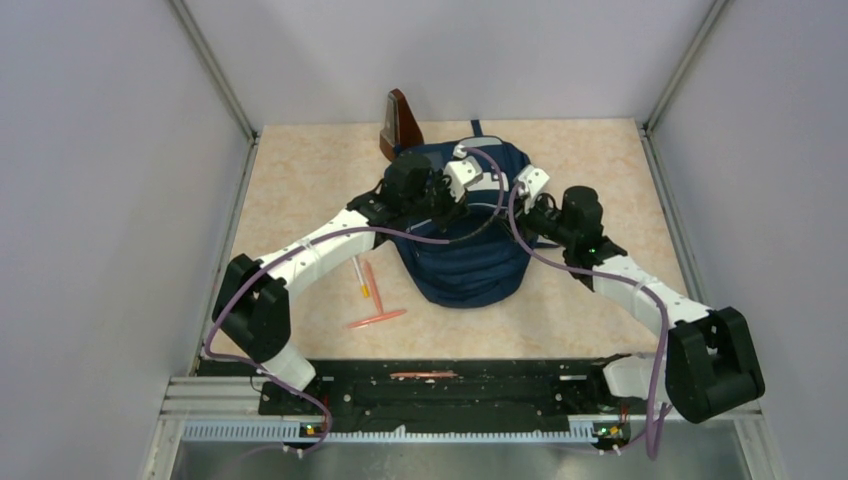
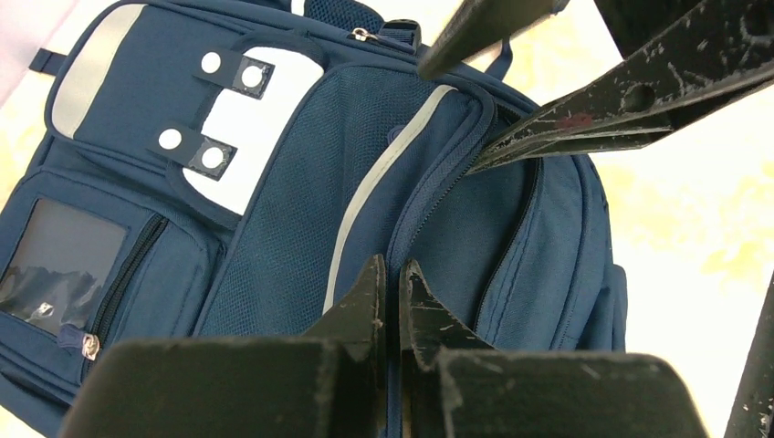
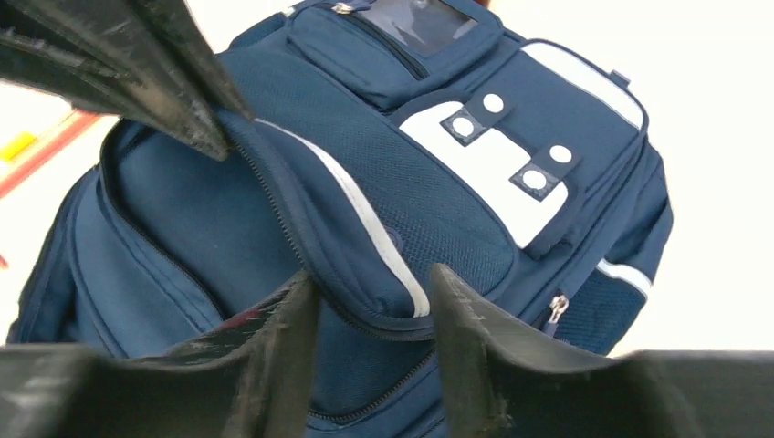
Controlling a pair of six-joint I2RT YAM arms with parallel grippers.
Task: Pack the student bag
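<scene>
The navy backpack (image 1: 466, 272) lies in the middle of the table, its big zipped compartment gaping. My left gripper is shut on the zipped edge of the opening (image 2: 438, 182), pinching the fabric upright. Across the same opening, at its right end, is my right gripper. Its fingers (image 3: 470, 342) stand apart, with the fabric edge running through the gap between them. The left gripper's dark fingers (image 3: 160, 78) also show at the upper left of the right wrist view. In the top view both grippers cover part of the opening.
Left of the bag lie a white and orange marker (image 1: 361, 279) and red pencils (image 1: 377, 319). A brown wooden metronome (image 1: 398, 125) stands behind the bag's left corner. More red sticks (image 1: 423, 375) lie in the dark front trough. The table's right side is clear.
</scene>
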